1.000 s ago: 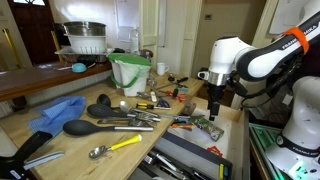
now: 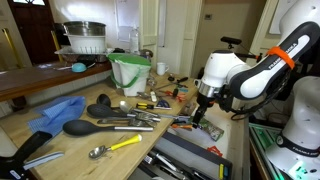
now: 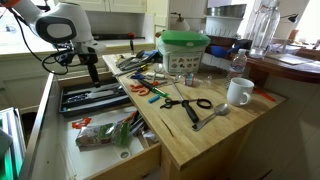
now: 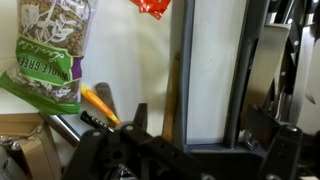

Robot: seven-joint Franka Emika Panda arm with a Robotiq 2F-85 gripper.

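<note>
My gripper (image 2: 197, 118) is over the open drawer (image 3: 140, 163), pointing down. In the wrist view the two dark fingers stand wide apart with nothing between them, so the gripper is open. Below it lies a black tray (image 4: 187, 60) with long compartments; the one under the gap looks empty. Metal utensils (image 4: 266, 62) fill the compartment to the right. Left of the tray are a green-labelled bag of beans (image 4: 50, 45), a small red packet (image 4: 150, 6) and an orange-handled tool (image 4: 100, 103).
The wooden counter (image 3: 195, 145) beside the drawer carries black ladles (image 2: 85, 127), scissors (image 3: 204, 103), a white mug (image 3: 239, 92) and a white-and-green tub (image 2: 130, 75). Bare white drawer floor shows around the bag.
The arm has swung left in exterior view 1 and come lower, bringing the gripper closer to the tray. Objects on the counter look unmoved.
</note>
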